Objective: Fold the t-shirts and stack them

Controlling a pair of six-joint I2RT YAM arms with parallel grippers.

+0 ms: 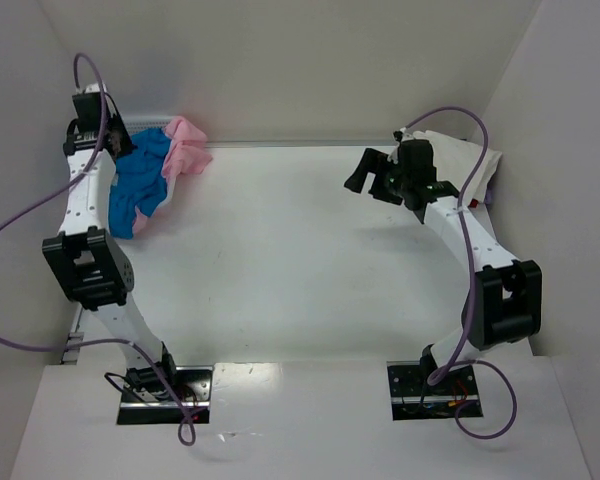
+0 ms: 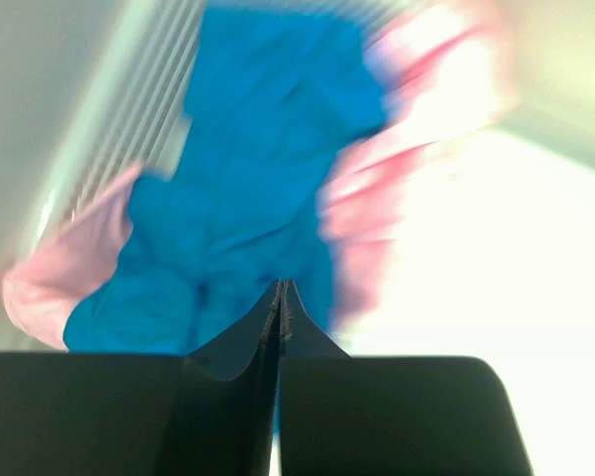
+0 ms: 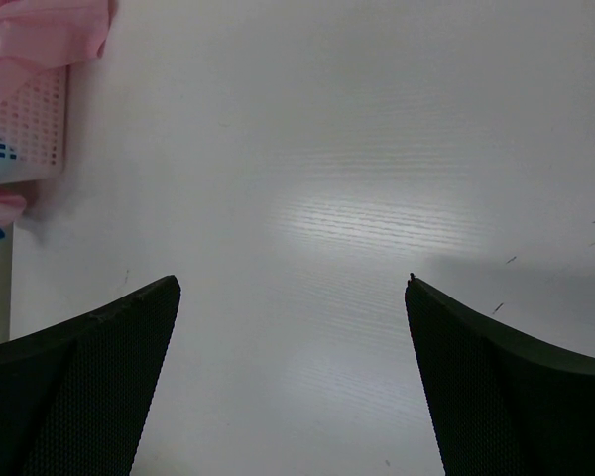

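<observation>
A blue T-shirt (image 1: 140,180) lies crumpled over the white basket at the back left, with a pink T-shirt (image 1: 186,148) spilling out on its right side. In the left wrist view the blue shirt (image 2: 263,159) lies below my left gripper, and pink cloth (image 2: 74,263) shows at both sides. That gripper is shut, and no cloth hangs from its fingertips. My right gripper (image 1: 368,180) stands open over the table at the right, with only bare white surface between its fingers.
Part of the perforated basket (image 3: 42,124) appears in the right wrist view. A white folded pile (image 1: 458,162) sits at the back right, partly behind my right arm. The middle of the white table (image 1: 280,250) is clear. Walls stand close behind and on both sides.
</observation>
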